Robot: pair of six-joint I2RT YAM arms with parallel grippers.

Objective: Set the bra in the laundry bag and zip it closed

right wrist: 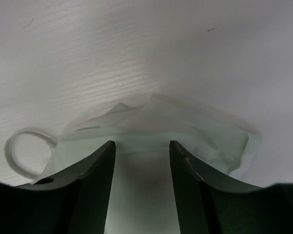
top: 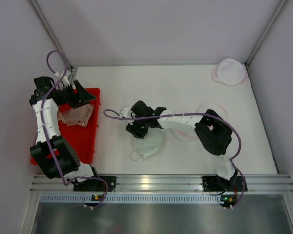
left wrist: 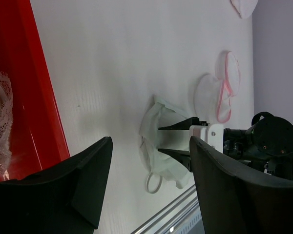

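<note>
A pale green mesh laundry bag (top: 150, 143) lies flat on the table, a small loop at its near left corner. Over its far edge is my right gripper, its fingers parted with the bag's sheer fabric beneath and between them; whether they touch it I cannot tell. In the red bin (top: 87, 146) at the left lies a beige lace bra (top: 79, 116), bunched up; the left wrist view shows its lace edge (left wrist: 1, 114). My left gripper hangs open and empty by the bin's right wall, above the table.
Two pink-trimmed mesh bags (left wrist: 209, 97) lie right of the green bag, partly under the right arm. Another white bag (top: 229, 72) sits at the far right corner. The far middle of the table is bare.
</note>
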